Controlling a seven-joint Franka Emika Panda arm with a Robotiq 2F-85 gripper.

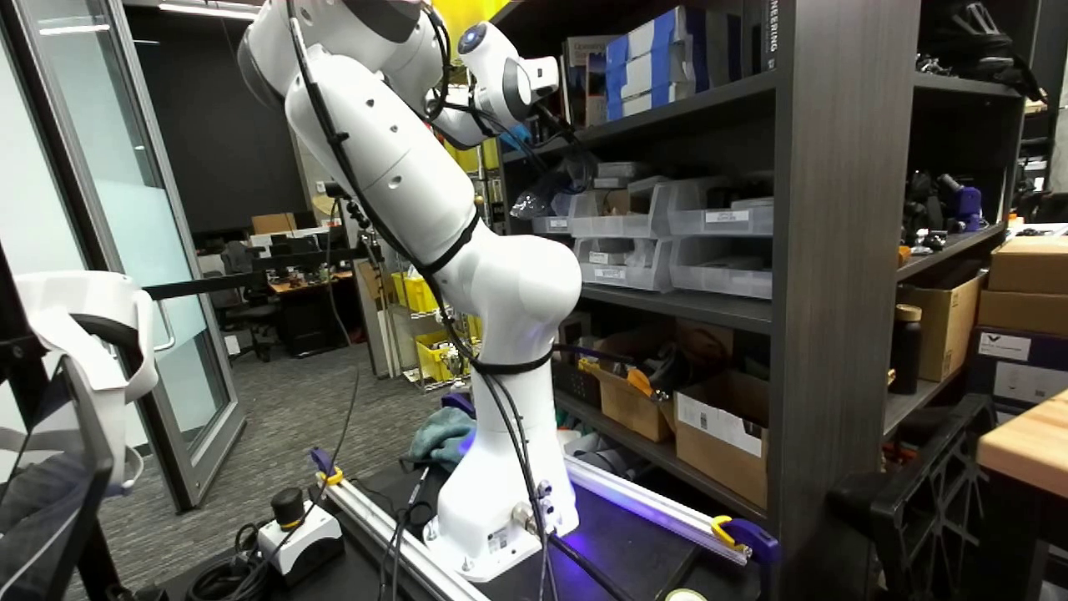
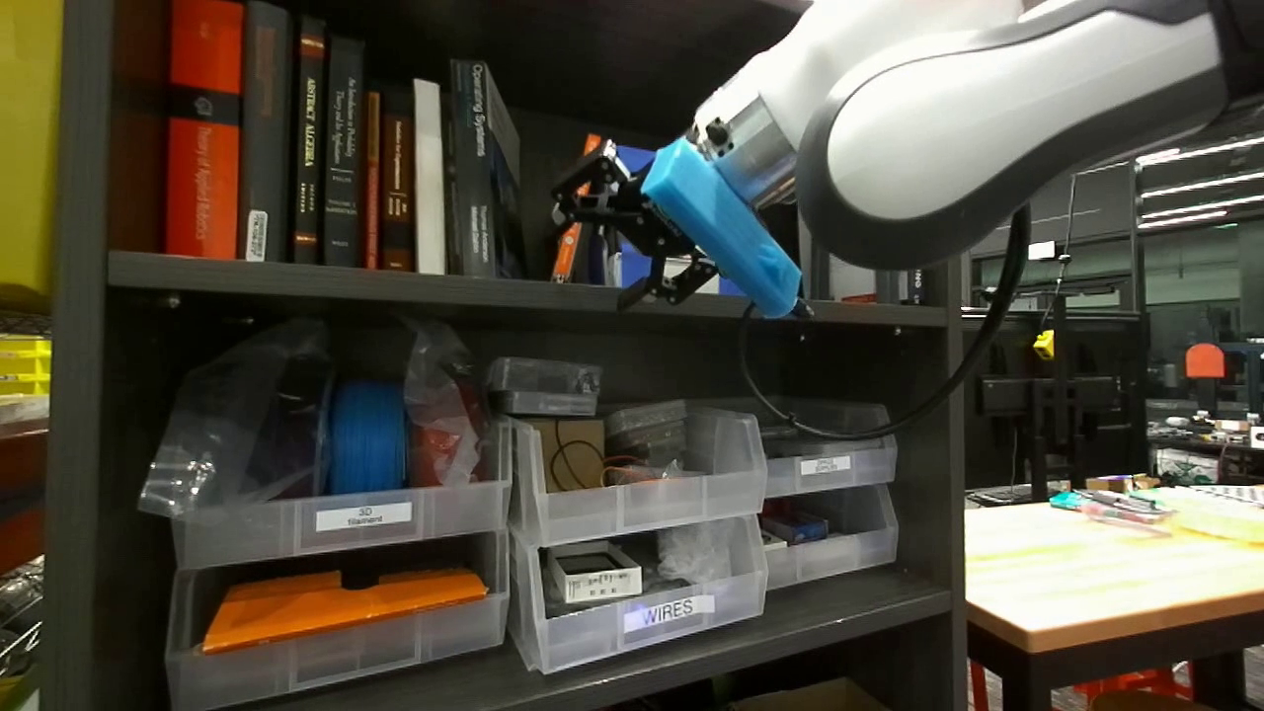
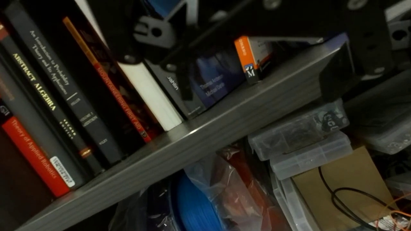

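My gripper (image 2: 598, 249) is open in front of the upper bookshelf, with nothing between its fingers. In exterior view 2 it slants toward the shelf edge, its blue wrist casing (image 2: 723, 225) behind it. Upright books fill the left of that shelf, among them a red robotics book (image 2: 205, 130) and a dark Operating Systems book (image 2: 483, 178). An orange-spined book (image 2: 574, 237) leans partly behind the fingers. The wrist view shows a white book (image 3: 152, 96) left of the gripper and an orange-and-white box or book (image 3: 248, 57) between the dark fingers, set back on the shelf.
Below the shelf edge (image 2: 355, 279) stand clear bins: one with blue filament (image 2: 367, 438), one labelled WIRES (image 2: 640, 622), one holding an orange sheet (image 2: 344, 598). A cable (image 2: 912, 415) loops below my arm. A wooden table (image 2: 1102, 581) is to the right.
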